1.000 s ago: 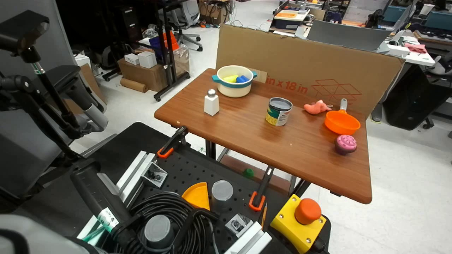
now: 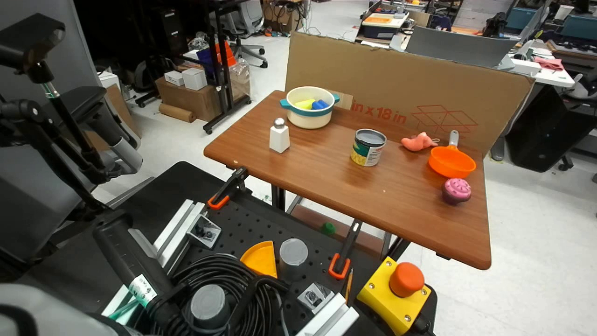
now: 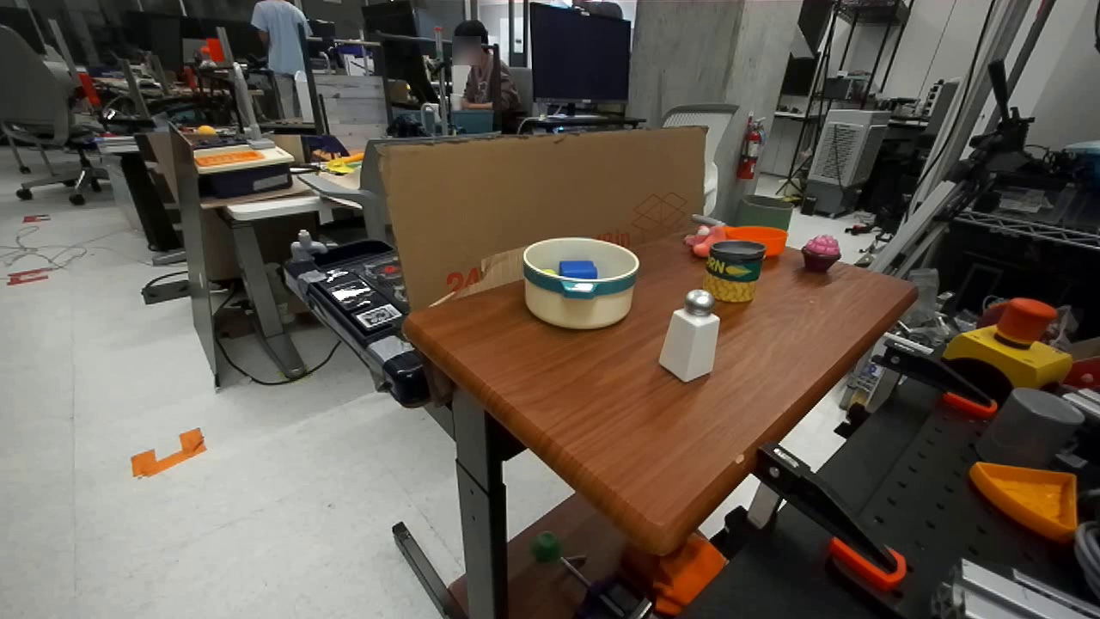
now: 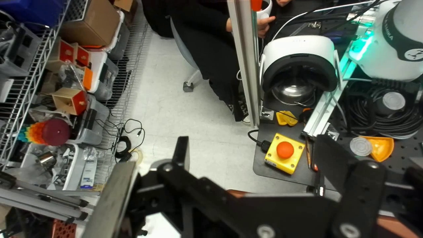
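My gripper stands open in the wrist view, its fingers far apart over floor and bench edge, nothing between them. Neither exterior view shows it. On the wooden table [image 2: 313,162], a cream pot [image 2: 309,118] with teal handles holds a yellow thing [image 2: 305,104] and a blue block [image 3: 577,269]. A white shaker [image 2: 279,137] with a metal top stands upright near it. Mid-table is a corn can [image 2: 367,149]. Toward the right lie a pinkish toy [image 2: 417,142], an orange strainer-like pan [image 2: 451,161] and a pink-topped cupcake [image 2: 456,191].
A cardboard wall [image 2: 386,84] rises along the table's back edge. Clamps [image 2: 348,249] grip the front edge. The black bench carries a yellow stop box [image 4: 284,153] and a white headset [image 4: 300,63]. A person's hand [image 4: 259,27] shows near the headset. The table's front middle is clear.
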